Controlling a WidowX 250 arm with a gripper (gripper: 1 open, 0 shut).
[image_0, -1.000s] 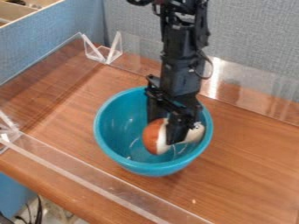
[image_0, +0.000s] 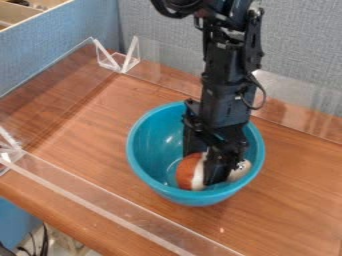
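A turquoise bowl (image_0: 160, 150) sits on the wooden table. My black gripper (image_0: 214, 166) reaches down inside it, shut on an orange-and-white object (image_0: 190, 172) near the bowl's right front. The object's middle is hidden behind the fingers; its pale end shows to their right.
The table (image_0: 87, 130) is clear left of the bowl and at the right front. Clear plastic edging runs along the front left and the back, with white brackets (image_0: 118, 58) at the back left. Padded walls stand behind and to the left.
The arm, the bowl and the held object have shifted a little to the right and slightly downward in the view over the last second.
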